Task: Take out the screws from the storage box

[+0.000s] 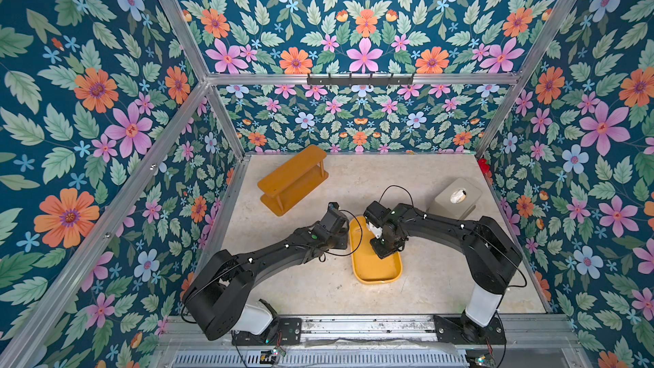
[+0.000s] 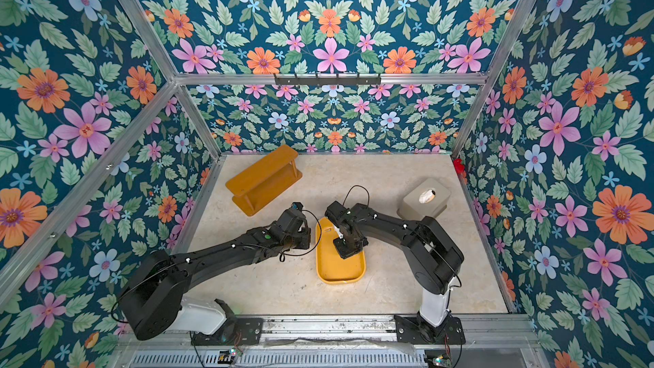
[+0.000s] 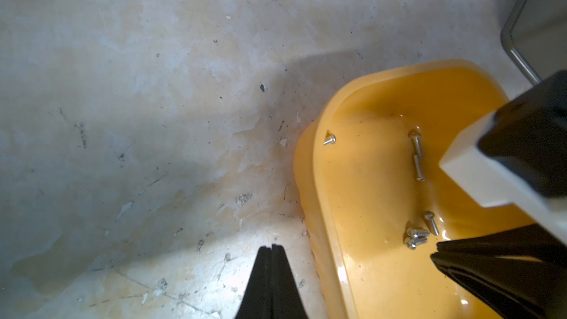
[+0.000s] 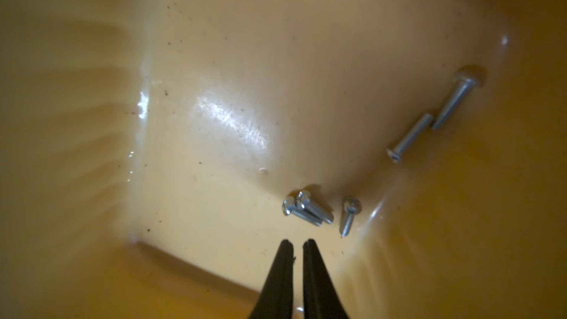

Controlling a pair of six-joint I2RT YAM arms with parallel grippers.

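Observation:
The yellow storage box [image 1: 378,278] stands mid-table, with several silver screws on its floor. In the right wrist view, a close pair [image 4: 307,206], a single screw [image 4: 349,215] and two in a line along the wall [image 4: 451,105] show. Another screw [image 3: 329,140] lies by the box's near wall in the left wrist view, partly hidden by the rim. My left gripper is shut with nothing in it, outside the box over the table. Down inside the box, my right gripper has a narrow empty gap between its fingertips, close to the paired screws.
An orange-brown wooden rack [image 1: 293,180] stands at the back left. At the back right is a grey tissue box [image 1: 442,199]. Both arms are close together, the left beside the box and the right over it, and the right gripper's body covers much of the box's far half. Table in front of the box is clear.

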